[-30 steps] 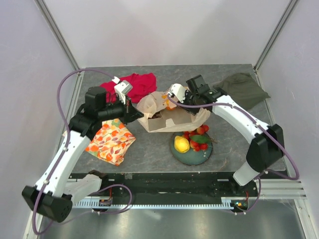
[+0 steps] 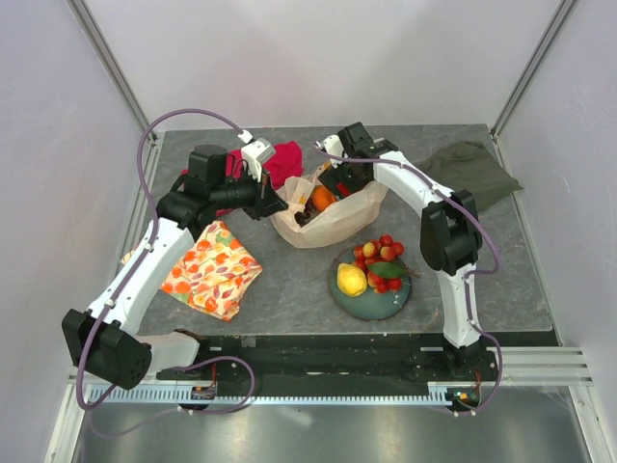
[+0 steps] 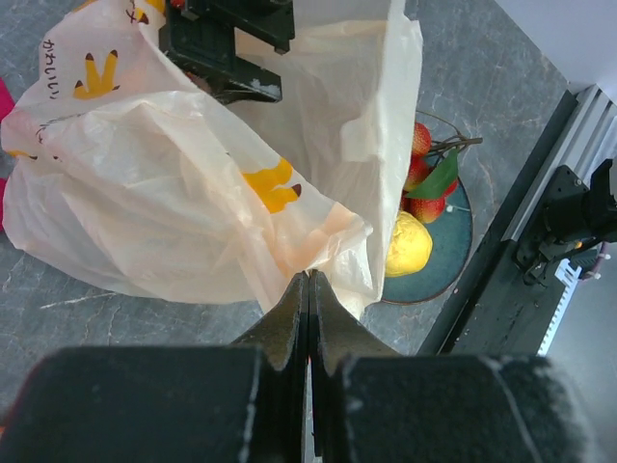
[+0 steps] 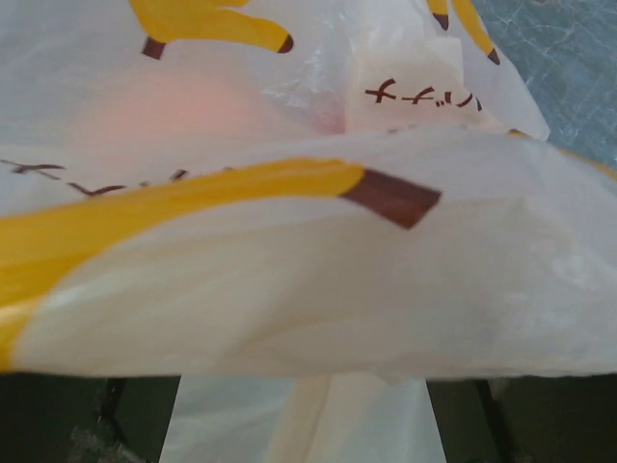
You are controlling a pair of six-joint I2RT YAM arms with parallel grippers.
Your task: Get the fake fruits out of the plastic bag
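A white plastic bag (image 2: 328,227) with banana prints holds an orange fruit (image 2: 322,199) and dark fruit. My left gripper (image 2: 273,204) is shut at the bag's left, at its crumpled edge; whether plastic is between the tips is unclear. My right gripper (image 2: 342,181) is inside the bag's upper right, with its dark fingers (image 3: 253,83) showing in the left wrist view and apart in the right wrist view, bag film filling that view.
A plate (image 2: 362,307) with a lemon (image 2: 351,280), red lychees and a leaf lies at front. Red cloth (image 2: 280,159), patterned cloth (image 2: 212,270) and olive cloth (image 2: 472,169) surround the bag.
My right arm has moved back and up into the bag's far part. My left arm has shifted slightly toward the back. The orange fruit shows more clearly.
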